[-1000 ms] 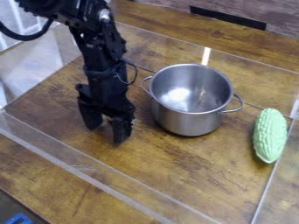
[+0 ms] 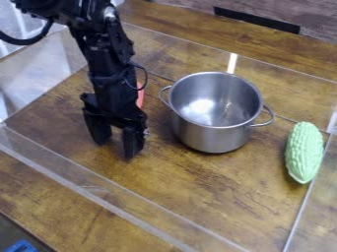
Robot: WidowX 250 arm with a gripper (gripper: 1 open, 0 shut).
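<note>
My black gripper (image 2: 116,131) is low over the wooden table at the centre left, its fingers open and pointing down. A small pink-red object (image 2: 138,98) is partly hidden behind the gripper. To the right of the gripper stands a large steel pot (image 2: 211,118) with two side handles, empty as far as I can see. A pale green bumpy vegetable (image 2: 303,153), long like a bitter melon or corn, lies at the far right.
The wooden table (image 2: 158,197) is clear in front of the gripper and pot, and along the back. A clear plastic edge borders the work area at the left and front.
My gripper has shifted slightly to the left, away from the pot. The pot and the green vegetable have not moved.
</note>
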